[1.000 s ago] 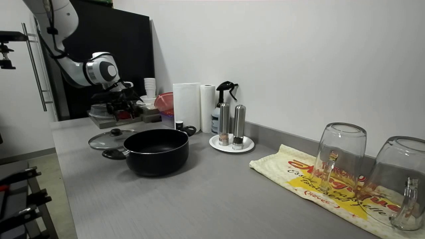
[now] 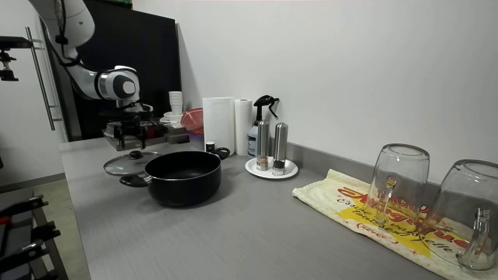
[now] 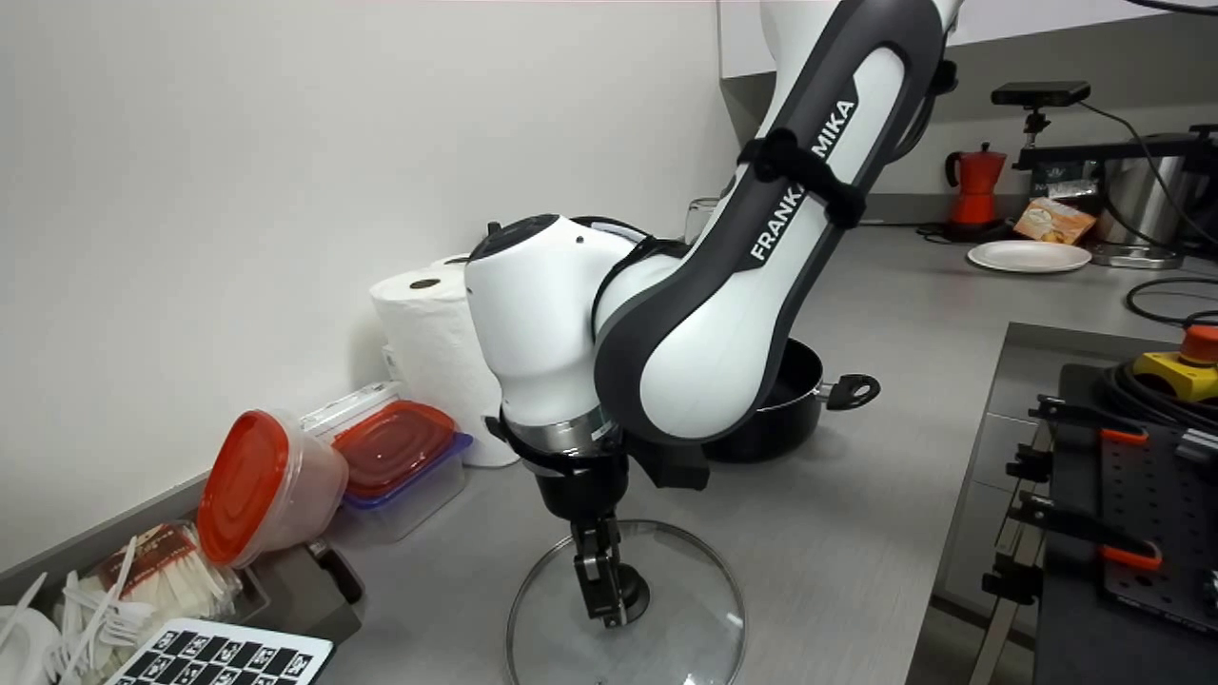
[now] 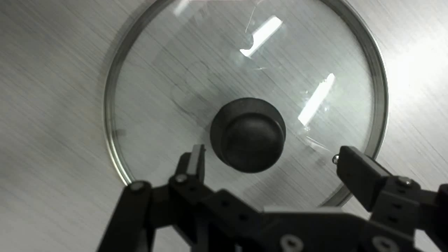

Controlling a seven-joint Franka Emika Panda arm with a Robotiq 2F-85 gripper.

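The glass lid with a metal rim lies flat on the counter. Its round black knob shows in the wrist view, slightly ahead of the gap between the fingers. Over the lid, my gripper points down and stands wide open, one finger to each side of the knob and nothing held. In exterior view 1 the gripper is just above and behind the lid. Beside the lid stands an uncovered black pot with two handles.
Salt and pepper mills stand on a white plate near the wall. Paper towel rolls and plastic containers line the wall beside the arm. Glass jugs rest on a cloth. The counter's front middle is free.
My gripper has come down closer to the lid and turned from a tilt to more nearly vertical. Lid and pot have stayed in place.
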